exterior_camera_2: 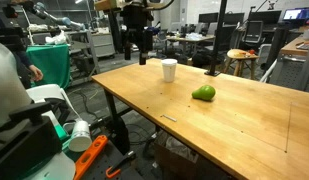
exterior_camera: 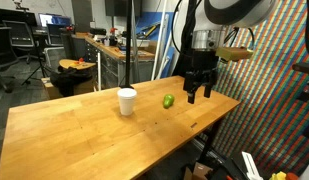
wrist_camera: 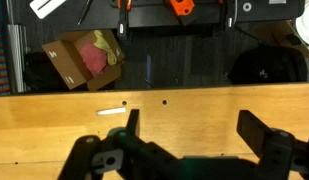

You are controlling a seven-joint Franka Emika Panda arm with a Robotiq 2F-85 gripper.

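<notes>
My gripper [exterior_camera: 199, 96] hangs above the table near its edge, open, with nothing between its fingers. On the tabletop stands a white cup [exterior_camera: 126, 101], upright. A green, pear-shaped object [exterior_camera_2: 204, 92] lies on its side on the wood, apart from the cup [exterior_camera_2: 169, 70]. Seen in the wrist view, the gripper has its two dark fingers spread wide over bare wood. Neither the cup nor the green object shows in that view.
A small whitish strip [wrist_camera: 111, 111] lies near the edge of the wooden table [wrist_camera: 209, 103]. Beyond that edge, a cardboard box [wrist_camera: 69, 62] with cloth inside sits lower down. Much of the tabletop is bare. A dark vertical pole [exterior_camera_2: 218, 40] rises at the table's far side.
</notes>
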